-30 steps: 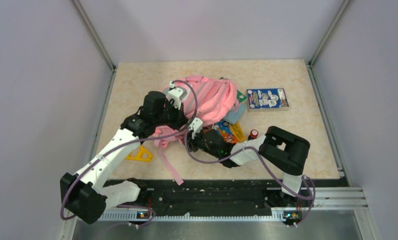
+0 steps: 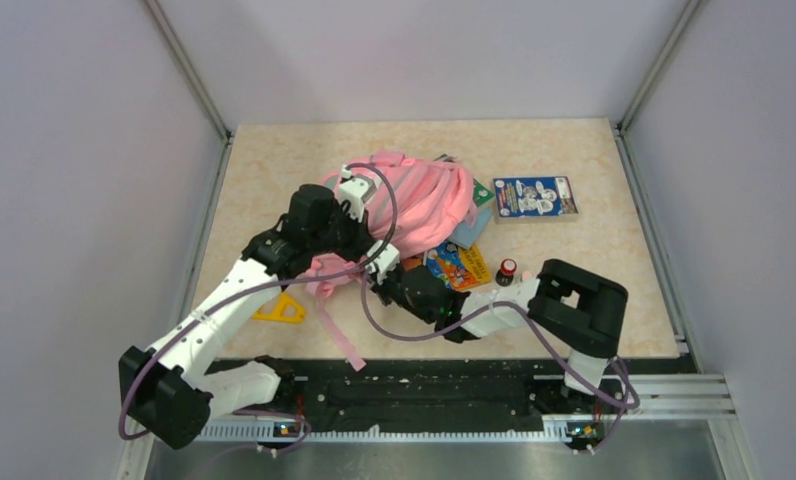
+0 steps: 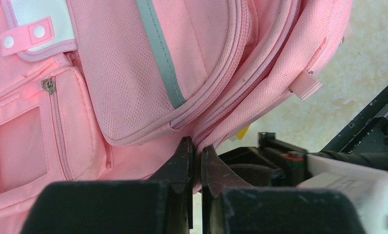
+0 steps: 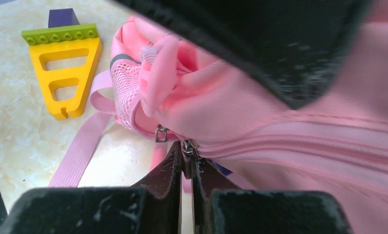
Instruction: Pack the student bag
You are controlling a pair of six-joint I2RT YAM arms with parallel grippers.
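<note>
The pink bag (image 2: 419,205) lies across the left and middle of the table, its near part hidden under both arms. In the left wrist view, my left gripper is shut on a fold of the bag's edge, just below the mesh pocket (image 3: 133,63). Close beside it, at the bag's near side, my right gripper is shut on a small metal zipper pull. From there the zipper track (image 4: 289,144) runs off to the right along the pink fabric. The far ends of the zipper are hidden.
A yellow toy piece (image 2: 282,308) lies left of the bag, near a loose strap (image 2: 341,335). Right of the bag are a colourful book (image 2: 459,265), a light blue item (image 2: 470,230), a red-capped bottle (image 2: 506,270) and a blue box (image 2: 534,197). The far left table is clear.
Over the last second my right gripper went a little left along the bag's near side. My left gripper has hardly moved, and the bag's shape is nearly the same.
</note>
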